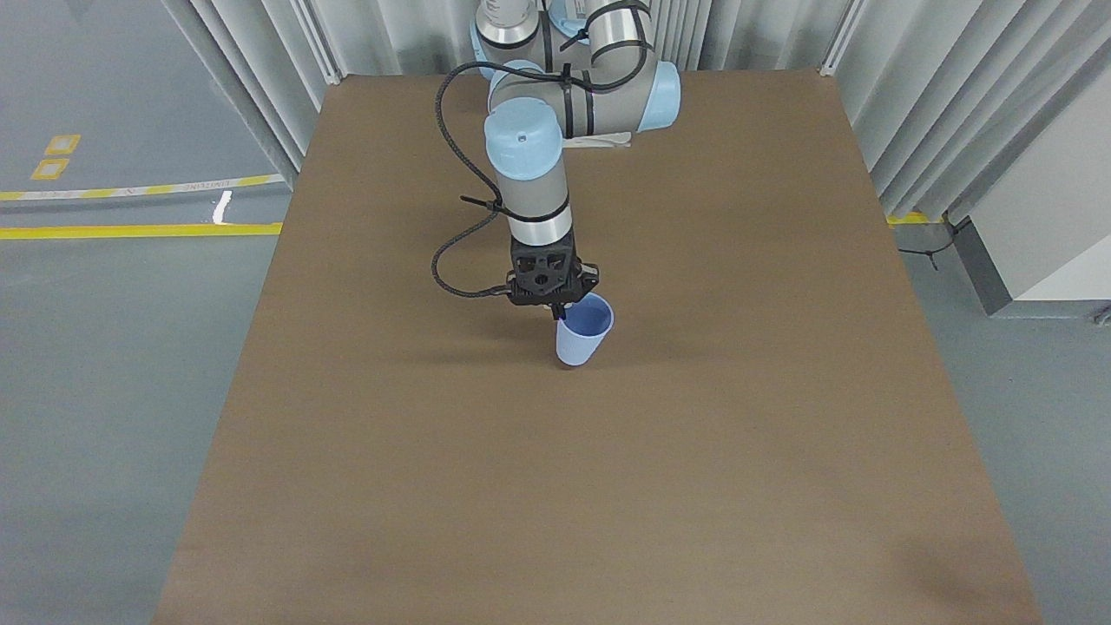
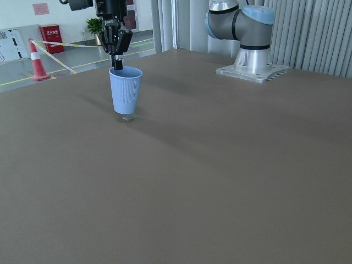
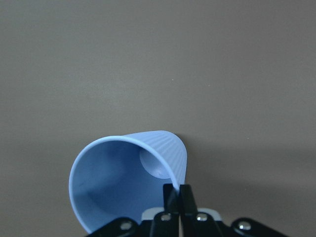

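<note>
A light blue ribbed cup [image 1: 583,343] [image 2: 125,94] [image 3: 118,182] hangs slightly above the brown table [image 1: 593,484], near its middle, open end up. My black gripper [image 1: 559,311] [image 2: 117,65] is shut on the cup's rim, one finger inside, the other outside, at the right side of the cup in the wrist view. A small pale patch on the table shows under the cup in the left view.
The robot's base [image 2: 251,69] stands at the back of the table. The rest of the tabletop is bare. Curtains line the back, with floor on both sides of the table.
</note>
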